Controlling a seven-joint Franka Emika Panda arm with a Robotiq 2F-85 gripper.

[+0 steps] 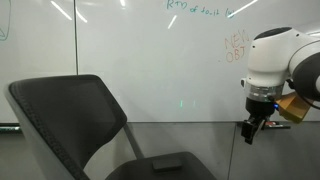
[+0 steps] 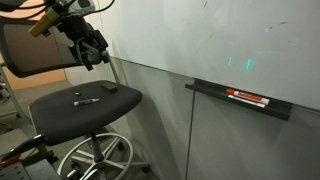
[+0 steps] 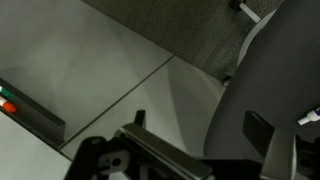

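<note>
My gripper is open in the wrist view, its two dark fingertips well apart and wall panel and the edge of the chair seat showing between them. In exterior view 2 the gripper point(image 2: 96, 60) hangs in the air above the black chair seat point(image 2: 70, 117), touching nothing. A marker point(image 2: 86, 101) lies on that seat, with a small dark block point(image 2: 111, 86) near the seat's wall side. At the right edge of the wrist view, part of a white marker point(image 3: 309, 117) shows on the seat. Exterior view 1 has the gripper point(image 1: 251, 131) at the right, in front of the wall.
A dark ledge point(image 2: 205, 87) below the whiteboard point(image 2: 215, 35) carries red-and-white markers point(image 2: 247, 97). The chair's backrest point(image 1: 70, 115) rises beside the seat. Open floor point(image 2: 200, 165) lies between chair and wall.
</note>
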